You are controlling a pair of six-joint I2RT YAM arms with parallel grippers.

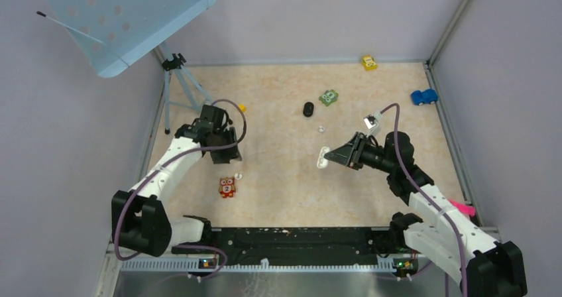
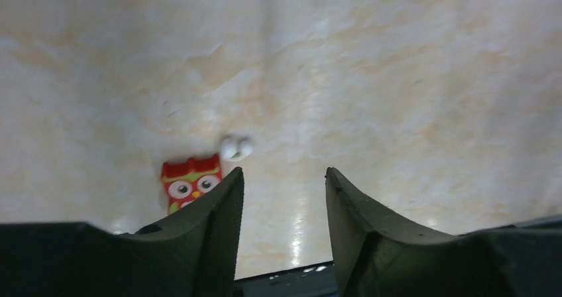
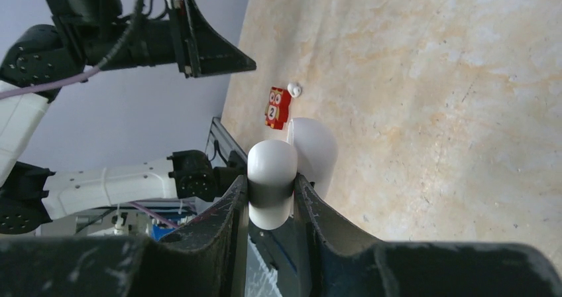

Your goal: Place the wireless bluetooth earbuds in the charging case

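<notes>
The white charging case [image 1: 323,158] is held off the table with its lid swung up. My right gripper is shut on it, the case's rounded body [image 3: 270,164] between the fingertips and its lid [image 3: 314,152] behind. One white earbud [image 2: 236,147] lies on the table beside the red owl block. A second small white piece, apparently the other earbud [image 1: 321,129], lies behind the case in the top view. My left gripper points down above the table, its fingers apart and nothing between them; the first earbud is a little beyond the left fingertip.
The red owl block [image 1: 227,187] sits right against that earbud's side. A black oval object [image 1: 308,109], a green owl block [image 1: 329,97], a yellow block [image 1: 369,62] and a blue toy car [image 1: 424,97] stand farther back.
</notes>
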